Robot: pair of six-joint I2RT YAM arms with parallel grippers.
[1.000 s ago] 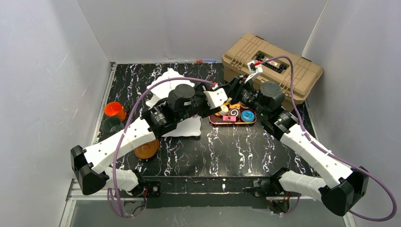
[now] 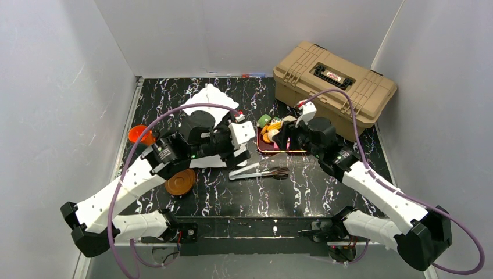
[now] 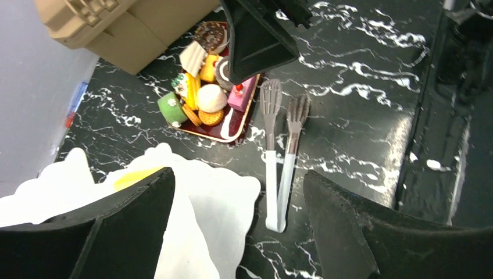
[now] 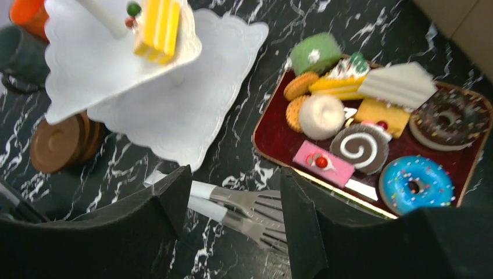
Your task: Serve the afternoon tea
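A white tiered stand [image 4: 174, 116] holds a yellow cake slice [image 4: 157, 29] on its upper tier. Silver tongs [image 3: 271, 174] lie on the marble right of the stand. A dark red tray [image 4: 270, 131] holds several sweets, including a pink cake [image 4: 322, 163] and a blue donut [image 4: 415, 186]. My left gripper stands open over the stand's edge and tongs, nothing between its fingers. My right gripper is open above the tongs beside the tray, nothing between its fingers.
A tan case [image 2: 331, 81] fills the back right. An orange cup [image 2: 138, 132] and brown coasters [image 2: 179, 183] are at the left. The front and right of the marble top are mostly clear.
Both arms have moved apart, the left toward the left, the right lower and toward the front. The tongs now lie visible on the table between them.
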